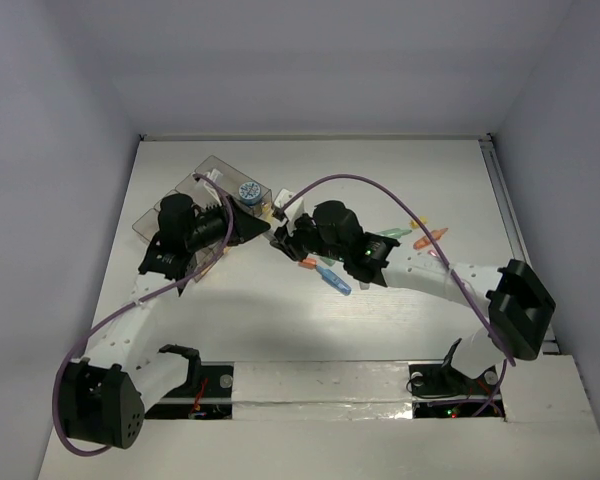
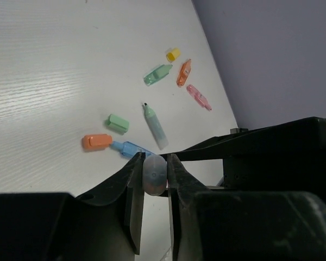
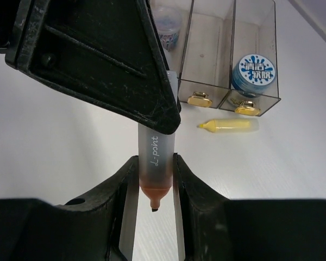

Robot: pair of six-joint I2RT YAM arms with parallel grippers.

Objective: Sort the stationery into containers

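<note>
A grey marker with an orange tip, lettered along its barrel, is held roughly level between both grippers at the centre. My right gripper is shut on it; my left gripper is shut on its other end, which shows end-on in the left wrist view. The clear compartment container stands at the back left, holding a blue-lidded tub. A yellow marker lies beside it.
Loose on the table lie an orange piece, a blue marker, a green piece, a pink marker and several others toward the right. The front middle of the table is clear.
</note>
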